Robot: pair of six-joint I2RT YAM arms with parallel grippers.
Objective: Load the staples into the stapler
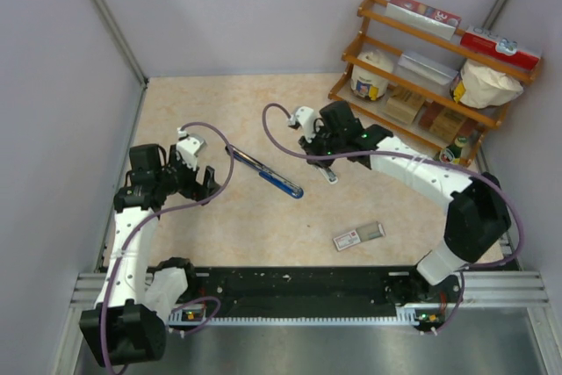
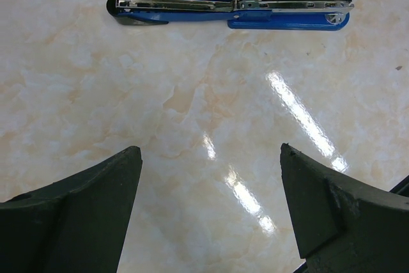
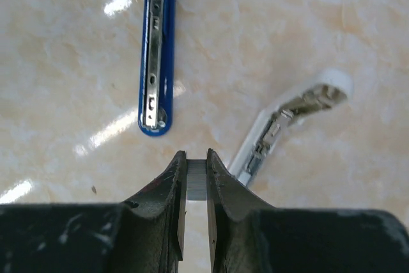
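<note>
The blue stapler lies opened out flat on the table, its metal channel facing up in the left wrist view. My left gripper is open to the stapler's left, with bare table between its fingers. In the right wrist view, my right gripper is shut on a small grey strip of staples, held above the table. The stapler's blue end is ahead and left of that gripper. A white stapler, also opened, lies just ahead and right, partly hidden by the right arm from above.
A staple box rests near the front of the table. A wooden shelf with boxes and bags stands at the back right. Open table surrounds the blue stapler.
</note>
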